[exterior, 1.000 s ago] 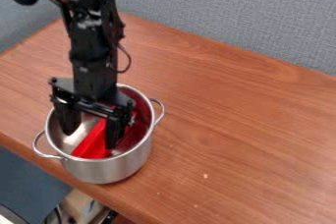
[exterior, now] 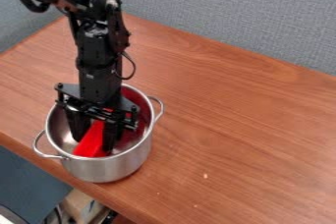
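A steel pot [exterior: 112, 167] with two handles stands on the wooden table at the lower left, red inside. My black gripper [exterior: 94, 135] reaches down into it, its fingers low among the contents. A red object [exterior: 90, 145] lies in the pot at the fingers. The fingertips are partly hidden, so I cannot tell whether they hold it.
The wooden table [exterior: 250, 130] is clear to the right and behind. A dark grey surface [exterior: 27, 179] lies at the front left, below the table's edge. A grey wall stands at the back.
Since a second ago my gripper has moved slightly to the right and deeper into the pot. The pot stands where it was.
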